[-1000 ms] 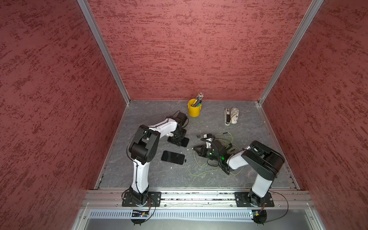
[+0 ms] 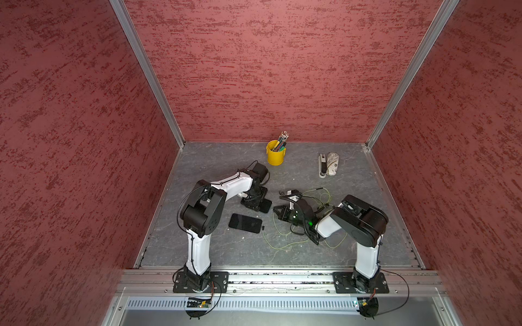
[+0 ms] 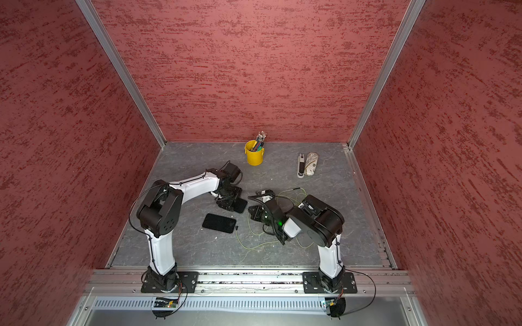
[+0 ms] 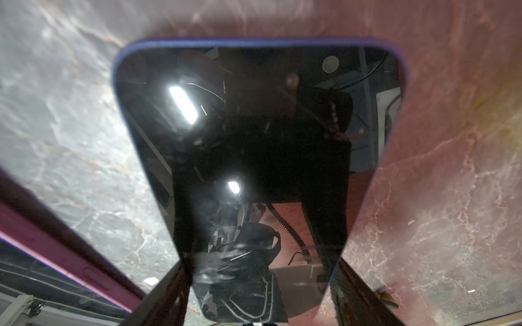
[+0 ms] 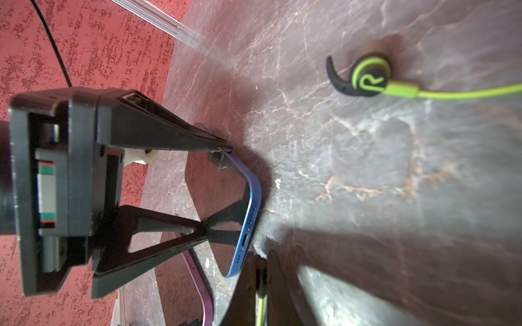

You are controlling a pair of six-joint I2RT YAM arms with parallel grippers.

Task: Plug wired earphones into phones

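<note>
The blue-edged phone (image 4: 255, 135) lies beneath my left gripper, which is shut on its sides, screen up. Just in front of that phone's bottom port edge (image 5: 249, 222), my right gripper is shut on the earphone plug, with its green cable trailing below. An earbud marked R (image 5: 371, 76) lies on the table at the upper right of the right wrist view. A second phone with a pink edge (image 2: 244, 222) lies nearer the front, left of the cables.
A yellow pen cup (image 2: 275, 153) stands at the back centre. A stapler-like object (image 2: 322, 165) and a pouch (image 2: 332, 163) lie at the back right. Green cable loops spread over the right half of the table (image 2: 369, 250).
My left gripper has shifted slightly rightward and frontward with the phone. My right arm has moved leftward, bringing the plug nearer the phone.
</note>
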